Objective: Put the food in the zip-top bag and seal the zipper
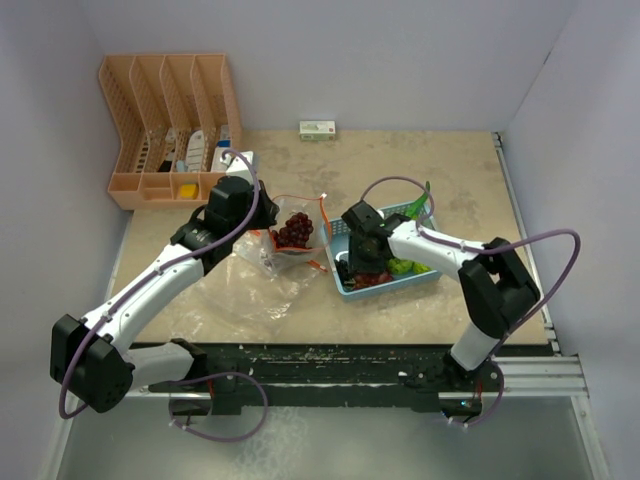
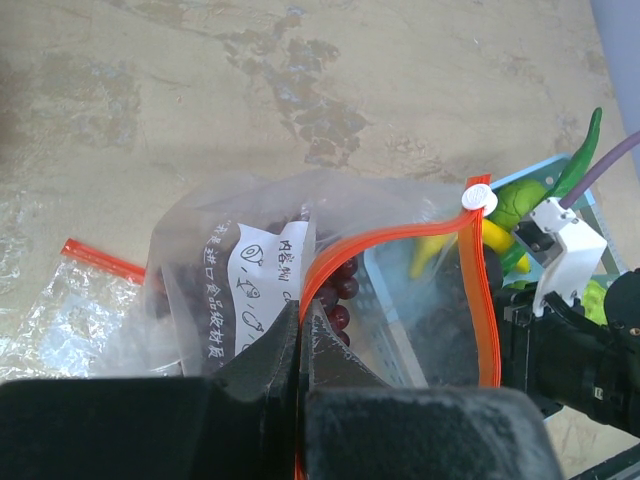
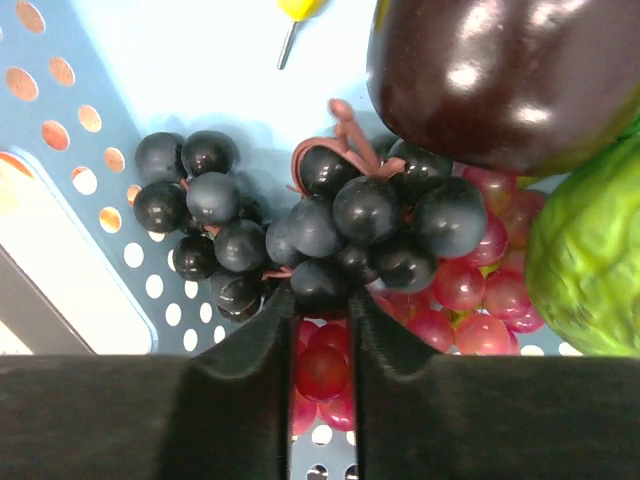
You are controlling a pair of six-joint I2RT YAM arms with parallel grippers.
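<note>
The clear zip top bag [image 2: 250, 200] has an orange zipper [image 2: 400, 235] and stands with its mouth spread. Dark red grapes [image 1: 293, 231] lie inside it. My left gripper is shut on the bag's zipper edge. Right of the bag, the blue basket [image 1: 345, 293] holds the other food. My right gripper is down in this basket, part open, with its tips at a bunch of black grapes [image 3: 365, 210]. Red grapes [image 3: 480, 290] show behind and between its fingers. A dark eggplant [image 3: 500, 80] and a green cabbage [image 3: 595, 250] lie close by.
A tan divided rack [image 1: 150, 190] with small items stands at the back left. A small box [image 1: 317, 130] sits by the back wall. Flat clear bags [image 1: 235, 300] lie on the table at front left. The front right of the table is bare.
</note>
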